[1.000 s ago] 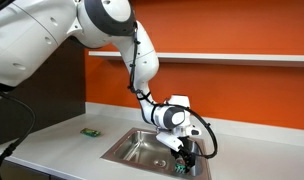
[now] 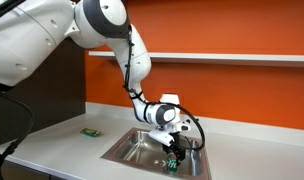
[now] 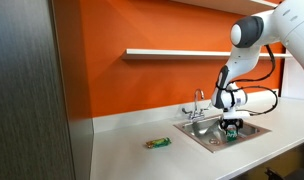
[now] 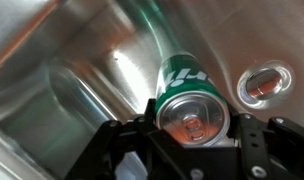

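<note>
A green can or bottle with a silver round end (image 4: 193, 118) is upright between the fingers of my gripper, which is shut on it. White lettering shows on its side. In exterior view 1 the green item (image 2: 172, 164) hangs below the gripper (image 2: 172, 155), over the right part of the steel sink (image 2: 118, 152). Exterior view 2 also has the green item (image 3: 232, 136) within the sink's outline. Whether its lower end touches the basin cannot be told.
A chrome faucet (image 3: 198, 102) stands behind the sink. The basin has a round drain (image 4: 264, 85). A green and yellow item (image 3: 158, 143) lies on the white counter (image 3: 122, 160), well away from the sink. A white shelf (image 2: 212, 60) runs along the orange wall.
Over the last second my gripper and the green item have shifted slightly left in exterior view 1, and a little upward. The item on the counter has stayed put.
</note>
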